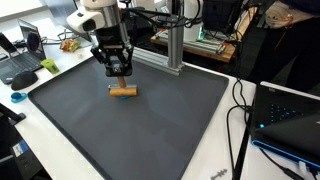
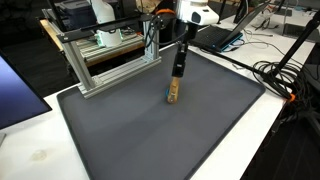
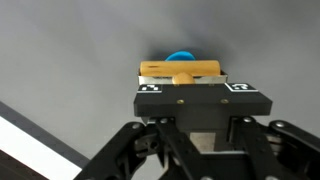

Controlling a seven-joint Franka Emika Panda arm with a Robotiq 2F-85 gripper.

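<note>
My gripper is shut on the handle of a small wooden mallet, pointing down over the dark grey mat. The mallet's light-brown cylindrical head lies crosswise beneath the fingers. In exterior view 2 the mallet appears nearly end-on, low over the mat. A blue round object peeks out from behind the head in the wrist view, mostly covered by it. Whether the head touches the blue object cannot be made out.
The dark mat is bare in front and to the right. A metal frame stands along its far side. Cables and a black box lie right of the mat; a blue item sits beyond its left edge.
</note>
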